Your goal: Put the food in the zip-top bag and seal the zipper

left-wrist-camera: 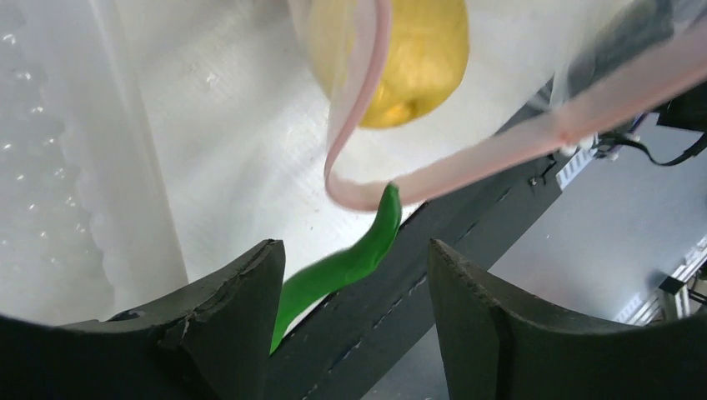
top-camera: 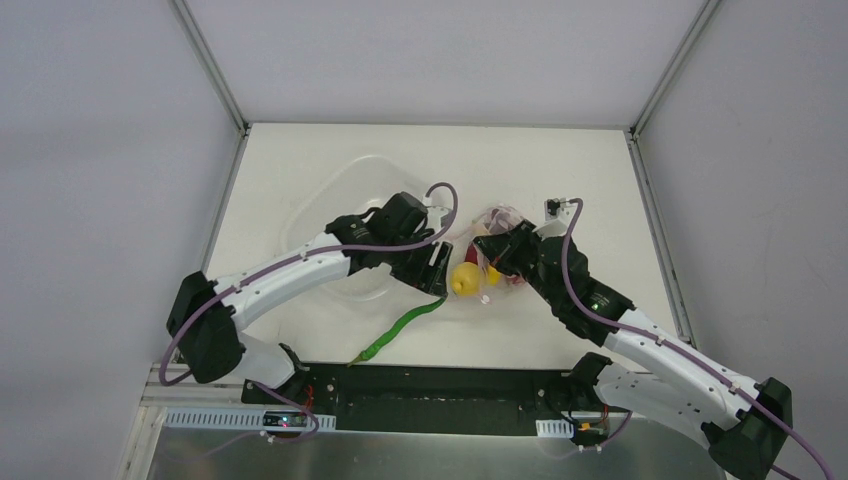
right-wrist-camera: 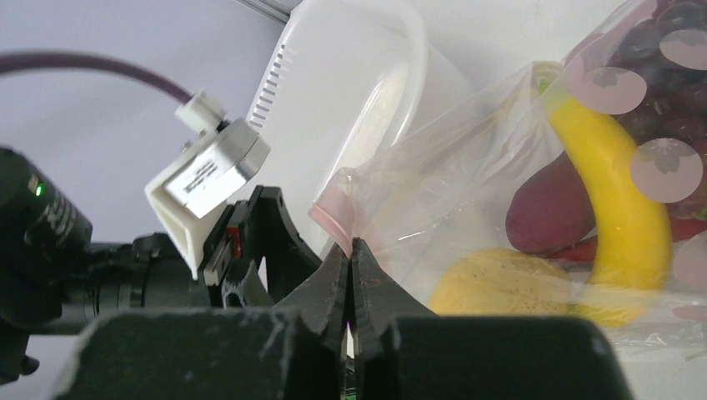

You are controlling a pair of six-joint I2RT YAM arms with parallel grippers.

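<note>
A long green pepper (top-camera: pixel 400 332) reaches from the tip of my left gripper (top-camera: pixel 440 290) down and left across the table's front. In the left wrist view my fingers (left-wrist-camera: pixel 242 292) stand apart, with the pepper (left-wrist-camera: pixel 358 257) beyond them, partly hidden by one finger. The pepper's upper end overlaps the pink zip strip (left-wrist-camera: pixel 450 167) of the bag's gaping mouth. My right gripper is shut on the clear bag's edge (right-wrist-camera: pixel 336 212). Inside the bag show a yellow banana (right-wrist-camera: pixel 621 183), a round yellow fruit (right-wrist-camera: pixel 500 283), a dark red item (right-wrist-camera: pixel 550 208) and dark grapes (right-wrist-camera: pixel 667 75).
A clear plastic bin (top-camera: pixel 360 180) stands behind and left of the bag, partly under my left arm. Bare table (top-camera: pixel 520 340) lies in front of the bag and to its right. The dark front edge (top-camera: pixel 430 395) runs along the near side.
</note>
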